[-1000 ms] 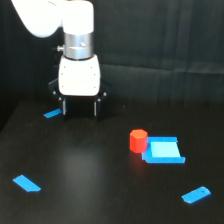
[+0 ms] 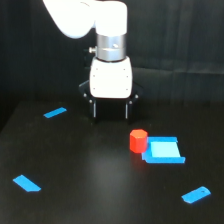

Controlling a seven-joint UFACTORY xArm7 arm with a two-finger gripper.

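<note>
My gripper [image 2: 111,114] hangs from the white arm in the upper middle of the camera view. Its two dark fingers stand wide apart, and nothing shows between them. A red block [image 2: 138,141], with an outline like a hexagon, lies below and to the right of the gripper, clear of its fingers. Right beside the block is a blue square piece [image 2: 175,159] with a pale middle; whether the two touch, I cannot tell.
Small blue strips lie flat on the dark table: one strip [image 2: 55,112] at the far left, another strip [image 2: 26,184] at the near left, and a third strip [image 2: 196,195] at the near right. The front middle of the table is bare.
The open gripper has shifted to the right and slightly lower in the view, nearer the red block. The red block, the blue square piece and the strips have stayed in place.
</note>
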